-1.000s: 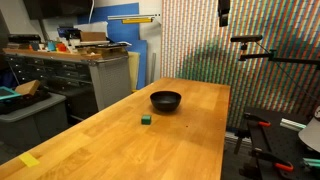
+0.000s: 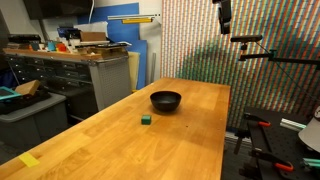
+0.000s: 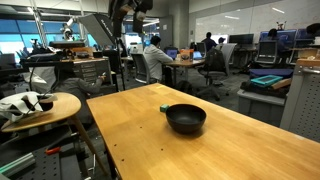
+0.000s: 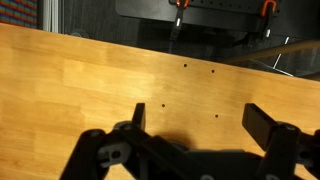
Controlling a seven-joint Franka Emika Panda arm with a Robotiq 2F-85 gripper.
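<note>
A black bowl (image 2: pixel 166 101) stands upright on the wooden table, and it also shows in the second exterior view as a dark bowl (image 3: pixel 186 119). Close to it lies a small green block (image 2: pixel 146 120), apart from the bowl. High above the table, my gripper (image 2: pixel 224 25) hangs at the top edge of the first exterior view. In the wrist view the two dark fingers of my gripper are spread wide, with bare tabletop showing between the tips. A dark shape at the bottom of that view is partly hidden by the gripper body; I cannot tell what it is.
Most of the wooden table (image 2: pixel 110 145) is clear. A yellow tape piece (image 2: pixel 29 159) marks its near left corner. Beyond the table stands a dark drawer cabinet (image 2: pixel 75 80) with clutter on top. A dark frame (image 4: pixel 230 15) runs along one table edge.
The arm at the top of the first exterior view has shifted only slightly. The bowl and the green block have stayed in place.
</note>
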